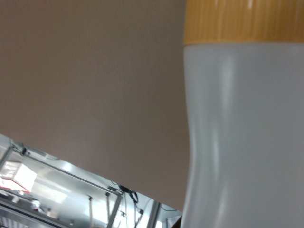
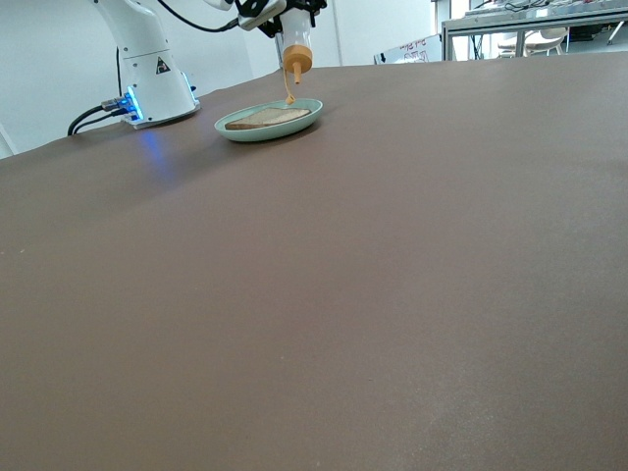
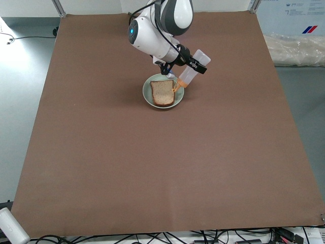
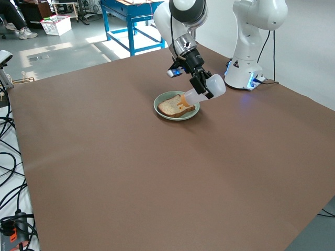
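My gripper (image 3: pixel 189 68) is shut on a translucent squeeze bottle (image 4: pixel 208 89) with an orange cap, tilted nozzle-down over a pale green plate (image 3: pixel 151 99) holding a slice of bread (image 3: pixel 162 92). The nozzle (image 2: pixel 296 71) points at the bread's edge, and a thin orange strand (image 2: pixel 287 90) runs down below it to the plate area. In the wrist view the bottle (image 1: pixel 242 133) fills the right side.
The brown table (image 3: pixel 167 162) is bare apart from the plate. The arm's base (image 4: pixel 241 73) stands at the back edge. Cables (image 4: pixel 13 183) lie beyond one table edge.
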